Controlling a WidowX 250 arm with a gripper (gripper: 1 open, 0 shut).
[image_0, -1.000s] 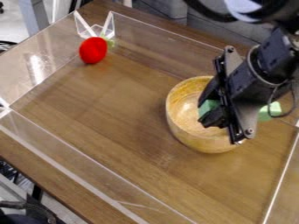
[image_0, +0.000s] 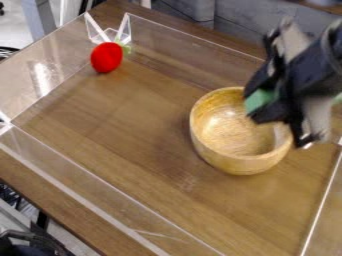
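Note:
My gripper (image_0: 274, 100), blurred by motion, is at the upper right above a wooden bowl (image_0: 225, 138), shut on a green object (image_0: 262, 106) that is mostly hidden behind its fingers. The bowl sits on the wooden table to the right of centre, its right part partly covered by the gripper.
A red round object (image_0: 107, 58) lies at the back left, beside a small clear-and-white angular item (image_0: 110, 32). The wooden table (image_0: 114, 135) is clear at centre and front. Clear low walls edge it, with a grey backdrop at the back right.
My gripper has risen from low over the bowl with the green object in it, and the bowl's inside shows more. The red object has not moved.

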